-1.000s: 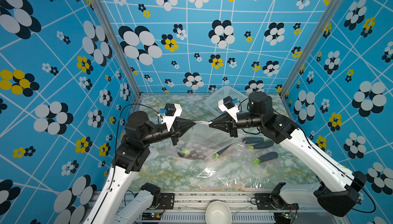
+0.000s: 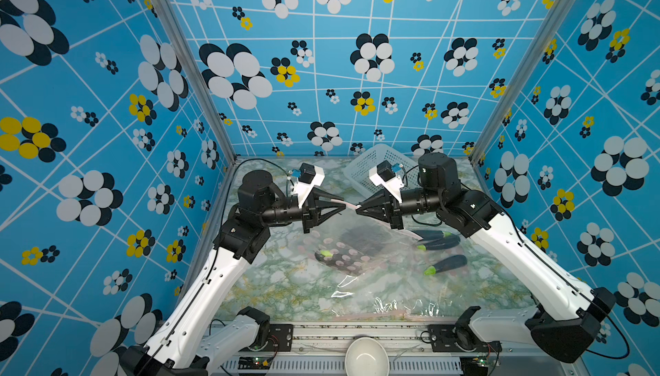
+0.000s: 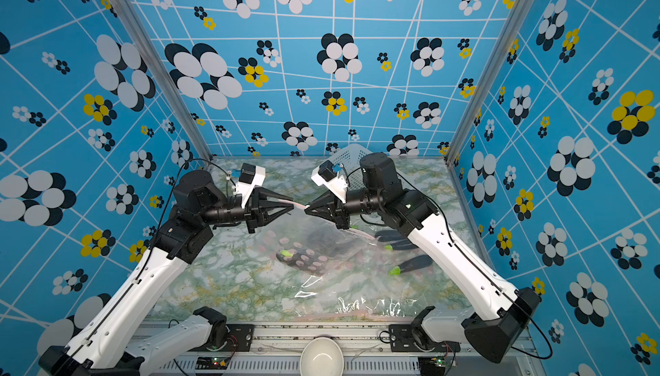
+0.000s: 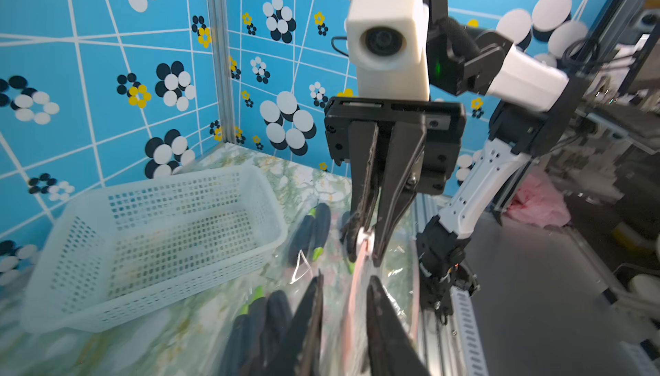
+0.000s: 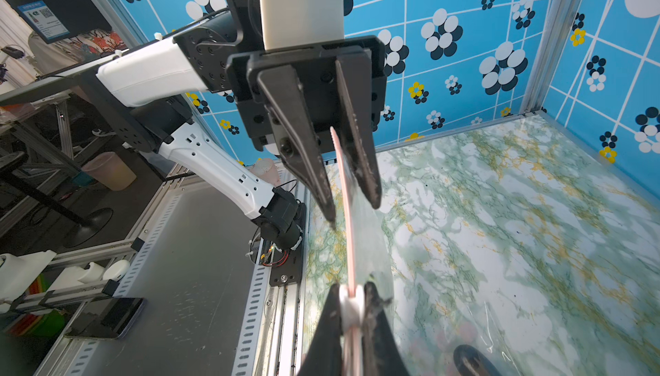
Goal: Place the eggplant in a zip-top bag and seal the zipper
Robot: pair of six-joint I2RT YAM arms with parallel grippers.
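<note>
A clear zip bag with a pink zipper strip [image 5: 349, 231] hangs between the grippers over the table. My right gripper [image 2: 359, 208] is shut on the zipper, as its wrist view shows. My left gripper [image 2: 342, 207] reaches the strip's free end, its fingers part open around it in both wrist views. A dark, spotted-looking eggplant [image 2: 333, 259] shows through clear plastic below, at centre-left; whether it is inside the held bag I cannot tell. Several dark eggplants with green caps [image 2: 445, 264] lie to the right.
A white perforated basket [image 4: 158, 252] stands at the back centre-right. A white bowl [image 2: 366, 358] sits beyond the front rail. The marble table [image 2: 261, 286] is clear at its left edge.
Since about a second ago my left gripper has moved right. The right arm has barely moved.
</note>
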